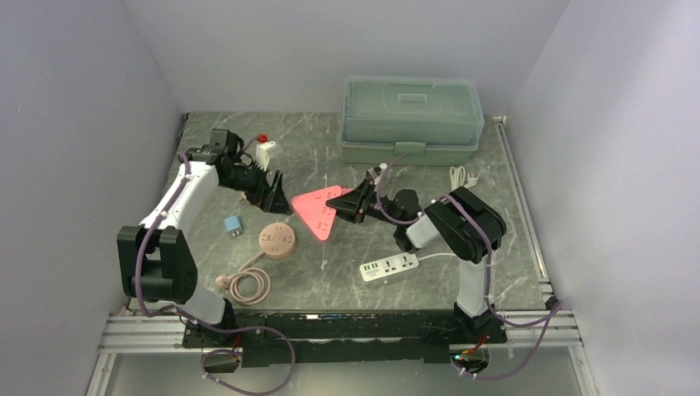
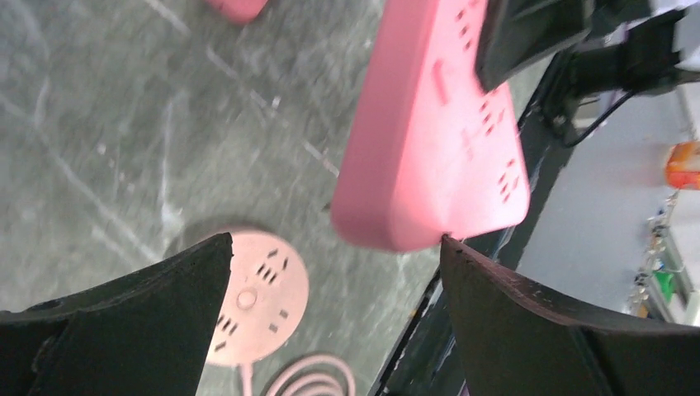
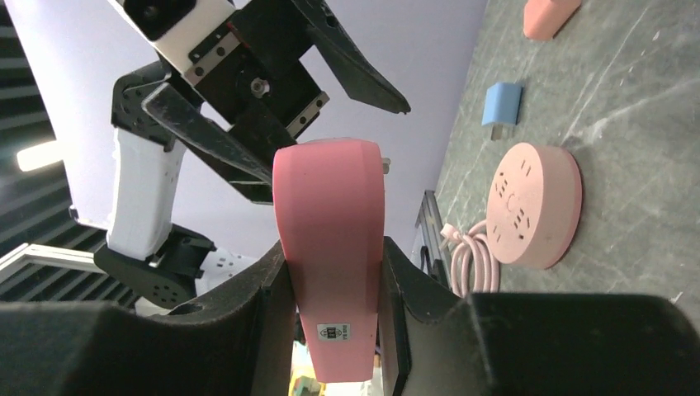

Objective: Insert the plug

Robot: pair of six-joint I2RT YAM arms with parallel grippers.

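Note:
A pink triangular power strip (image 1: 316, 216) is held off the table, my right gripper (image 1: 353, 205) shut on its right part; in the right wrist view, fingers flank the pink strip (image 3: 333, 247). Left of it, my left gripper (image 1: 276, 196) stands open and empty. In the left wrist view the strip's lower corner (image 2: 404, 206) lies close to one fingertip (image 2: 462, 256); whether they touch is unclear. A blue plug (image 1: 233, 225) rests on the table, also visible as a blue block (image 3: 501, 105). The orange plug (image 3: 549, 18) is mostly hidden beneath the left gripper from above.
A round beige socket (image 1: 277, 239) with its coiled cord (image 1: 250, 286) lies front left. The white power strip (image 1: 388, 266) sits front right. A green lidded box (image 1: 410, 124) fills the back, beside a white coiled cable (image 1: 458, 176).

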